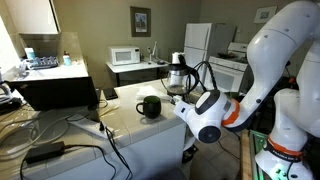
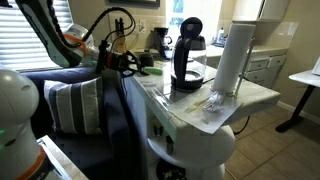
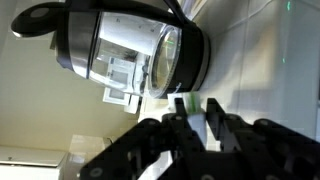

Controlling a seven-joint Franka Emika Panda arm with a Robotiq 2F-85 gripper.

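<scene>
In the wrist view my gripper is shut on a slim pale object (image 3: 197,126) with a bit of green near its end; what it is exactly I cannot tell. Beyond the fingertips stands a black electric kettle (image 3: 88,42) with a clear glass body. From exterior view 2 the gripper (image 2: 133,68) is over the counter's left part, apart from the coffee maker (image 2: 186,58), with a green item (image 2: 151,71) close by. Exterior view 1 shows the gripper (image 1: 181,101) small and dark, its contents too small to make out.
A black mug (image 1: 151,107) stands on the counter left of the gripper. A paper towel roll (image 2: 235,57) stands right of the kettle, with a crumpled clear wrapper (image 2: 208,104) in front. Cables (image 1: 108,132) lie along the left counter.
</scene>
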